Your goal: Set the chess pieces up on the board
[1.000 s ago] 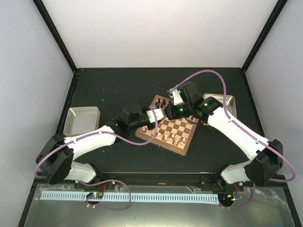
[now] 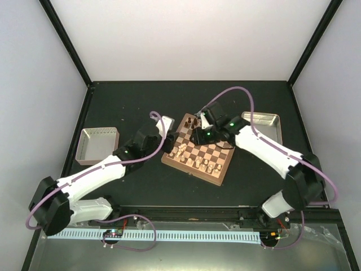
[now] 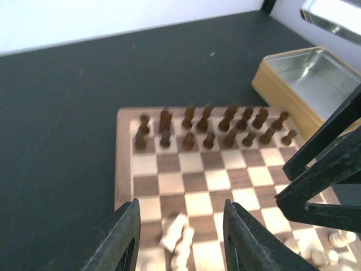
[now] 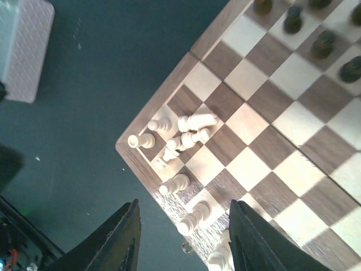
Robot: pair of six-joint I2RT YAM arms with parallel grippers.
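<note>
The chessboard [image 2: 220, 161] has dark pieces standing along its far side, seen in the left wrist view as a dark row [image 3: 231, 113]. Several white pieces stand along the near edge; a few lie on their sides [image 4: 197, 121] near a corner. My left gripper is over the board's left side, open, its fingers empty. My right gripper hovers over the board's middle, open, with nothing clearly between its fingers.
An empty mesh basket [image 2: 97, 147] sits at the left. A metal tray [image 2: 268, 124] stands right of the board. The dark tabletop [image 2: 169, 99] behind the board is clear.
My left gripper has pulled back to the left, away from the right gripper. My right gripper has shifted slightly left and down in the top view.
</note>
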